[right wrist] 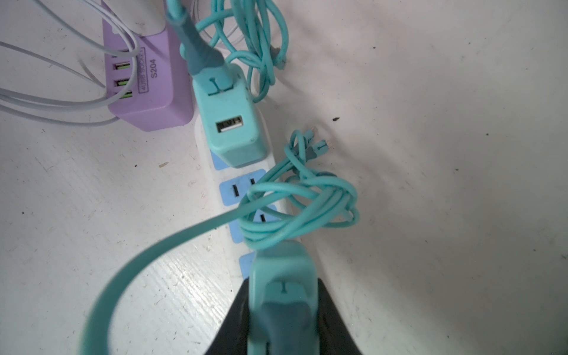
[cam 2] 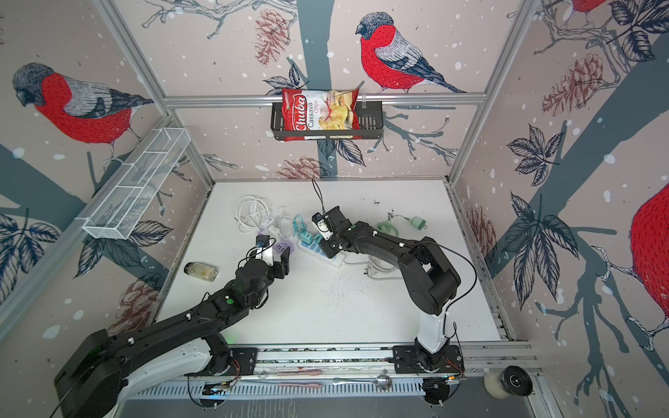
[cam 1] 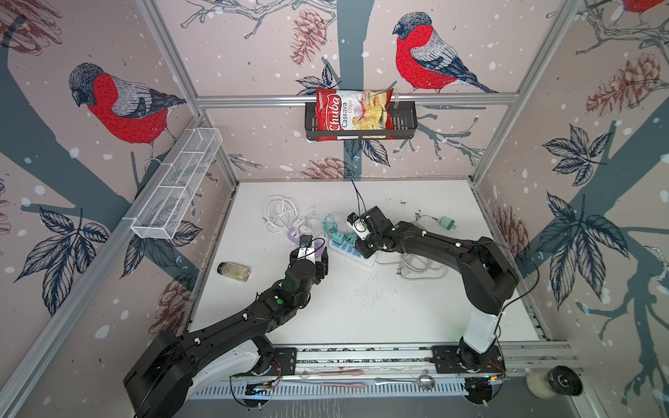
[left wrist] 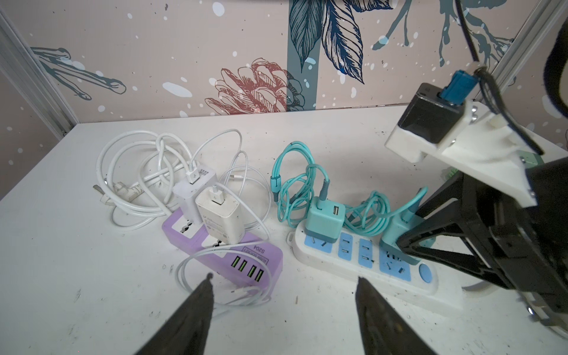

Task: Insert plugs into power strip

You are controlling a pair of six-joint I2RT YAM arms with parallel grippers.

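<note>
On the white power strip (left wrist: 366, 267) with blue sockets, a teal USB adapter (left wrist: 324, 220) with a corded lead stands at the far end. A second teal adapter (right wrist: 282, 272) is over the strip's nearer end, its base at the sockets; whether its prongs are fully in is hidden. My right gripper has a finger close against each side of that adapter. My left gripper hangs in front of the strips with its fingers apart and nothing between them. Two white adapters stand on the purple strip (left wrist: 269, 260).
Coiled white cable (left wrist: 139, 177) lies behind the purple strip, and teal cable coils (right wrist: 301, 219) lie along the white strip. A green plug (cam 1: 446, 223) rests at the back right, and a jar (cam 1: 233, 271) lies at left. The table front is clear.
</note>
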